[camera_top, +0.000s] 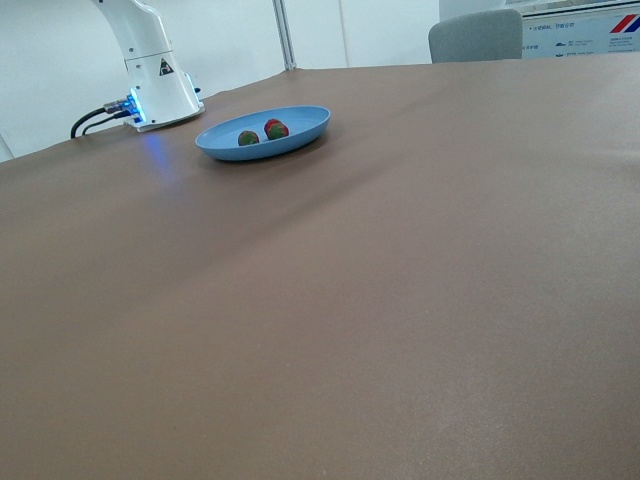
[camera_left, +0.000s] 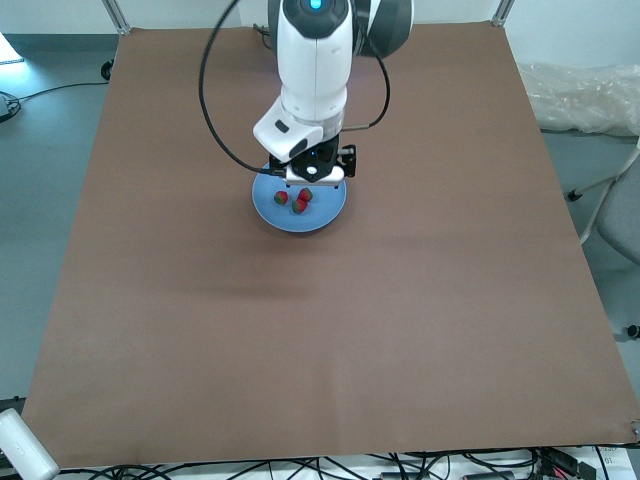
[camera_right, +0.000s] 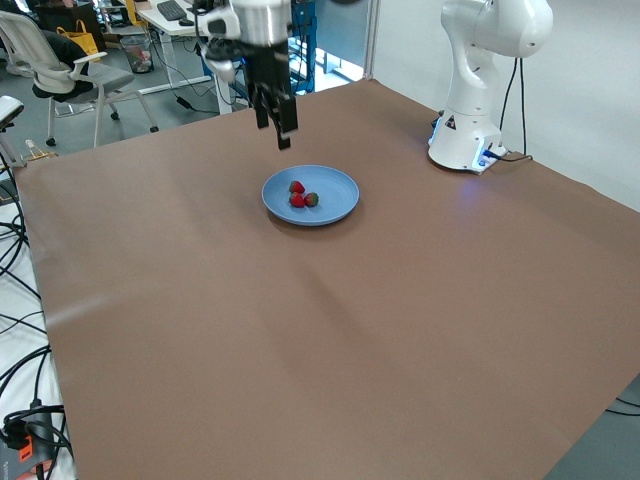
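Observation:
My gripper (camera_right: 275, 120) hangs above the blue plate (camera_right: 310, 210), a black tool with its fingers pointing down; from these views I cannot tell whether it is open or shut. On the plate lie three red strawberries (camera_right: 297, 200) with green tops, also seen in the left camera view (camera_left: 300, 206), where my wrist (camera_left: 310, 165) hides the back of the plate. In the top camera view the plate (camera_top: 220, 140) holds the berries, and my gripper is out of sight.
The brown table (camera_left: 330, 330) is clear around the plate. A white robot base (camera_right: 460, 140) stands at its far edge in the right camera view. Chairs (camera_right: 75, 85) and cables (camera_left: 450, 465) are off the table's edges.

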